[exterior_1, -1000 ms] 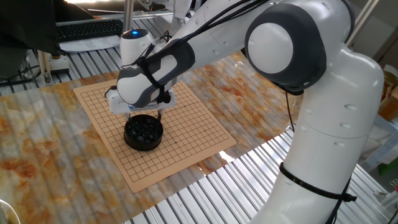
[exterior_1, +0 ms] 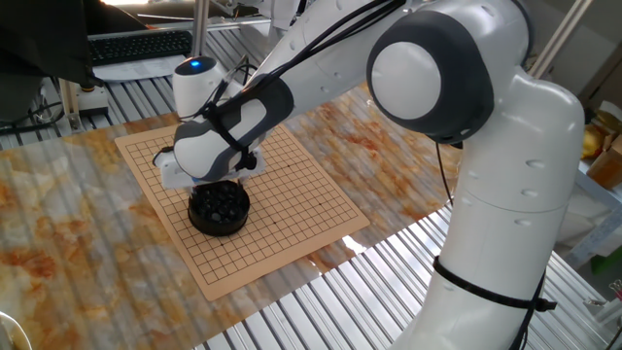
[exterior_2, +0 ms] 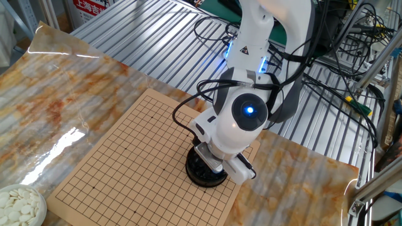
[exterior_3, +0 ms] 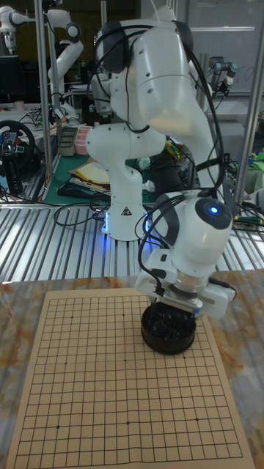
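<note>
A round black bowl (exterior_1: 219,222) filled with black stones (exterior_1: 216,202) stands upright on the tan gridded board (exterior_1: 292,233). My gripper (exterior_3: 176,308) is low over the bowl, tilted, with its fingers spread wide at the bowl's far rim in exterior view 1. I see no stone held between them. In exterior view 2 the hand covers much of the bowl (exterior_2: 198,176), and the fingertips are hidden there. Whether the fingers touch the rim cannot be made out.
A white bowl of white stones (exterior_2: 22,204) stands beside the board at the lower left of exterior view 2. The rest of the board (exterior_3: 86,375) is bare. A keyboard (exterior_1: 141,46) lies behind the table in exterior view 1.
In exterior view 1 my hand has moved left and lower and tilted more over the bowl. The black bowl has shifted slightly left on the board.
</note>
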